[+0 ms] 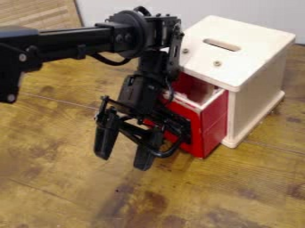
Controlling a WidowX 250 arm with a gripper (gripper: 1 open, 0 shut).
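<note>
My black gripper (pixel 125 151) hangs low in front of a white wooden box (pixel 254 76) with a slot in its top. A red drawer (pixel 210 129) sticks out from the box's front, partly hidden behind my arm. The two fingers point down toward the floor, apart, with nothing visible between them.
The wooden floor (pixel 66 178) is bare to the left and in the foreground. A lighter board (pixel 38 80) lies at the back left, partly behind the arm. A pale wall runs along the back.
</note>
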